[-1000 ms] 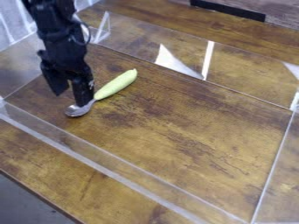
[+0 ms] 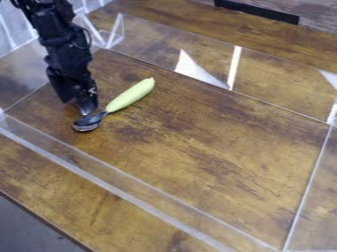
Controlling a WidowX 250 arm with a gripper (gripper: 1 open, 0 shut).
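Observation:
A black robot arm reaches down from the upper left to the wooden tabletop, its gripper (image 2: 82, 101) low beside a metal spoon (image 2: 89, 122), whose bowl rests on the wood. The dark fingers are beside the spoon's bowl, not hiding its handle, and their spacing is hard to make out. A pale yellow-green elongated handle, part of the spoon, lies diagonally just right of the spoon's bowl.
Clear plastic walls (image 2: 235, 67) border the work area on several sides. The wooden table (image 2: 218, 148) is bare across the middle and right. A dark bar (image 2: 257, 13) sits at the back edge.
The arm is now slightly higher and left of where it was a second ago, uncovering more of the spoon's bowl.

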